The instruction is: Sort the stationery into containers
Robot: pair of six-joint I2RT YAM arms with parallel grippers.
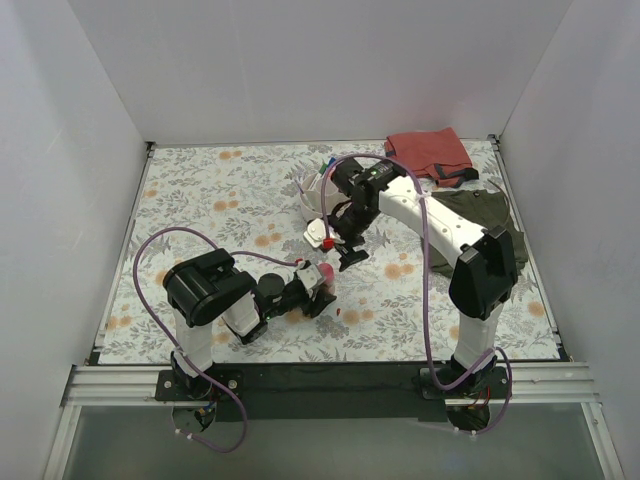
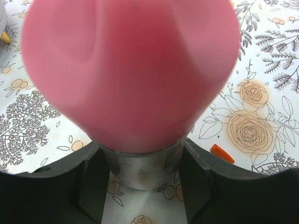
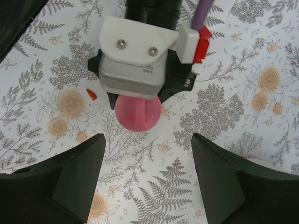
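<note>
A rounded pink object [image 2: 131, 70] with a silver metal collar fills much of the left wrist view. My left gripper has a finger against each side of the collar, shut on it. From the right wrist view, the pink end [image 3: 133, 116] shows below the left gripper's white housing, above the cloth. My right gripper is open, its fingers wide apart with nothing gripped. In the top view, the white container [image 1: 308, 207] stands beyond the right gripper, partly covered by that arm. A small orange piece [image 2: 222, 153] lies on the cloth.
A red cloth [image 1: 430, 155] and a dark green cloth [image 1: 485, 220] lie at the right rear. Pens stick out of the container, mostly hidden by my right arm. The left side of the flowered tablecloth [image 1: 190, 200] is clear.
</note>
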